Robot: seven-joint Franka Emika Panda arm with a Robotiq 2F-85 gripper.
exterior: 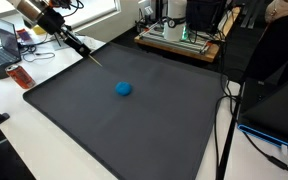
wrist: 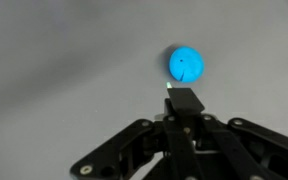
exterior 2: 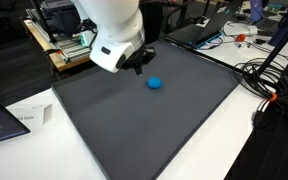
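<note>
A round blue object (exterior: 123, 89) with a thin dark mark on its face lies on the dark grey mat. The black gripper (exterior: 86, 52) is shut on a thin tan stick (exterior: 95, 60), whose far end points toward the blue object but stays clear of it in exterior view 1. In the wrist view the blue object (wrist: 186, 65) sits just beyond the shut fingers (wrist: 184, 101), and only a small pale tip (wrist: 168, 86) of the stick shows. Exterior view 2 has the gripper (exterior 2: 138, 69) left of the blue object (exterior 2: 155, 83).
An orange-red can (exterior: 21, 77) stands at the mat's left edge. Cables (exterior: 226, 110) run along the right side near a dark laptop-like item (exterior: 274, 115). Much of the grey mat (exterior: 134, 130) is bare.
</note>
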